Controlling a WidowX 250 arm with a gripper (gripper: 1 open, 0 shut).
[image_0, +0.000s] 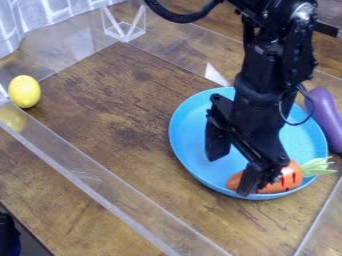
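A black gripper (238, 150) hangs over a blue plate (190, 128) on the right, its fingers open. Below its fingers an orange carrot (286, 178) with pale green leaves lies on the plate's front right part, partly hidden by the gripper.
A purple eggplant (325, 117) lies right of the plate. A yellow egg-shaped object (24, 91) is at the far left. Clear rails and a white cloth (20, 20) edge the wooden surface (107, 100), whose middle left is bare.
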